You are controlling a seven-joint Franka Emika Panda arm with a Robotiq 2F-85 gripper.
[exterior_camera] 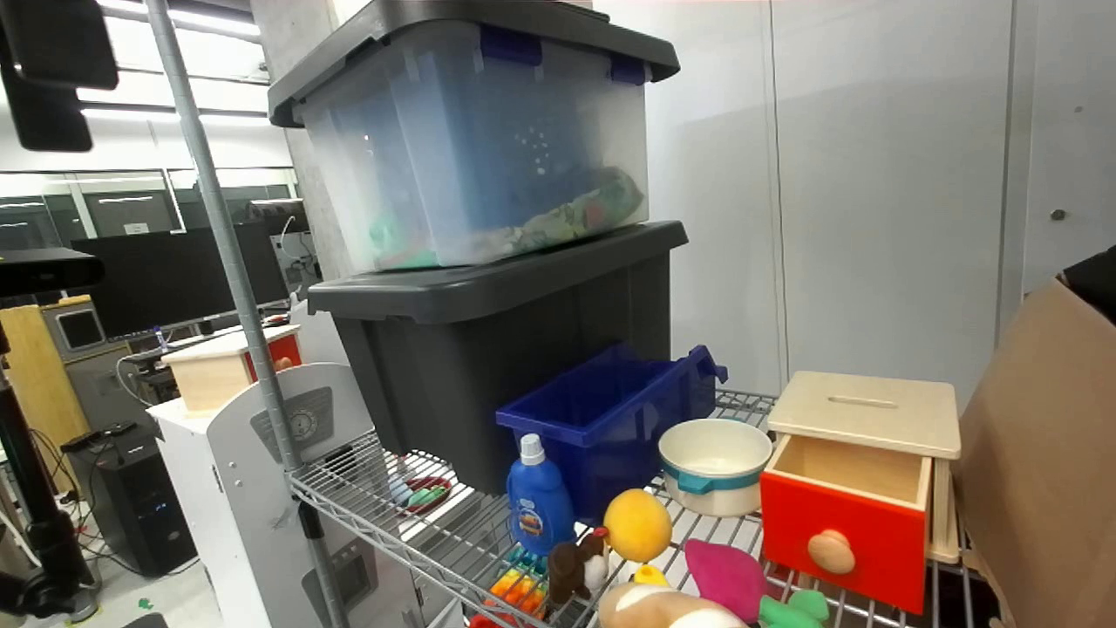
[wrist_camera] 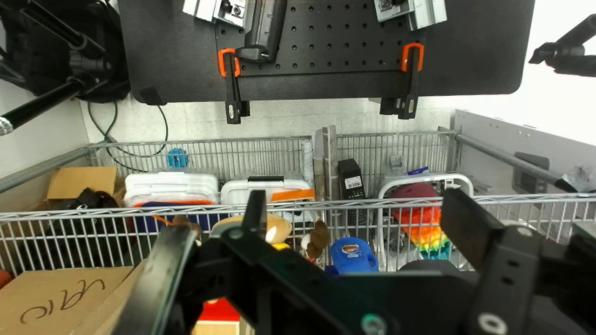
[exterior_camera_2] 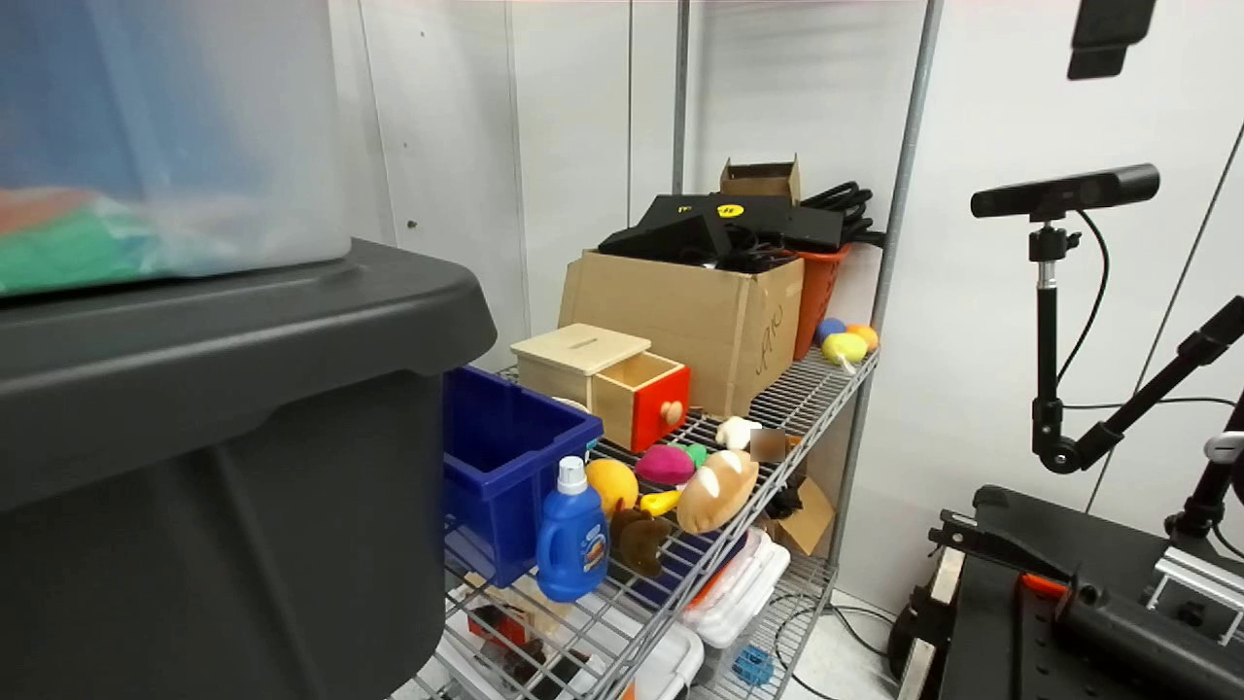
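Observation:
In the wrist view my gripper stands open, its two dark fingers (wrist_camera: pixel 473 226) wide apart with nothing held between them. Beyond it are the wire shelves, with a blue detergent bottle (wrist_camera: pixel 354 254) seen in the gap. Exterior view 1 shows that bottle (exterior_camera: pixel 539 504) upright beside a blue bin (exterior_camera: pixel 649 419). To the right, a wooden box has its red-fronted drawer (exterior_camera: pixel 842 529) pulled out. A cream pot (exterior_camera: pixel 714 492) sits between bin and box. An orange ball (exterior_camera: pixel 638 525) and a magenta plush (exterior_camera: pixel 724 579) lie in front. Both exterior views show the gripper's dark fingertips at the top edge.
Large stacked storage boxes (exterior_camera: pixel 502 345) fill one end of the shelf. At its other end stands a cardboard box (exterior_camera_2: pixel 665 309). A bread-shaped plush (exterior_camera_2: pixel 717 490) lies near the shelf's front edge. The black table (wrist_camera: pixel 335 86) lies across a gap from the shelf.

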